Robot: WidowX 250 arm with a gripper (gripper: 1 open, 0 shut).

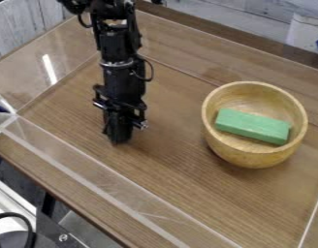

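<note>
The black gripper [119,130] points down at the wooden table left of centre, its fingertips low at the surface and shut, with no object visible between them. To its right stands a round wooden bowl [256,149] holding a green block [252,126]. Whether the fingertips touch the table is hard to tell.
The table [174,203] is mostly bare around the gripper and in the foreground. A dark cable or loop [32,232] shows at the lower left corner, and a small blue item at the left edge.
</note>
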